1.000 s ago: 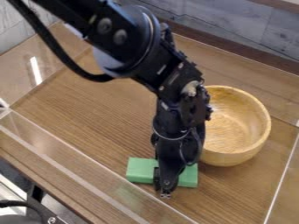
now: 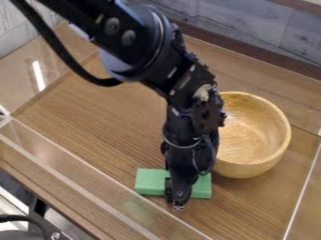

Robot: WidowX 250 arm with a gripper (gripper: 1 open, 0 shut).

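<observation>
The black arm reaches down from the upper left to the front of the table, where my gripper [image 2: 179, 187] is lowered onto a flat green block [image 2: 150, 183]. The block lies on the wood, partly hidden behind the fingers, which appear to be closed on it. Right beside the arm, behind the block and to its right, stands an empty wooden bowl [image 2: 257, 131].
The wooden table [image 2: 94, 122] is clear to the left of the arm. A wall [image 2: 264, 33] runs along the back. Clear panels or edges border the front left and right, and a black cable shows at the bottom left.
</observation>
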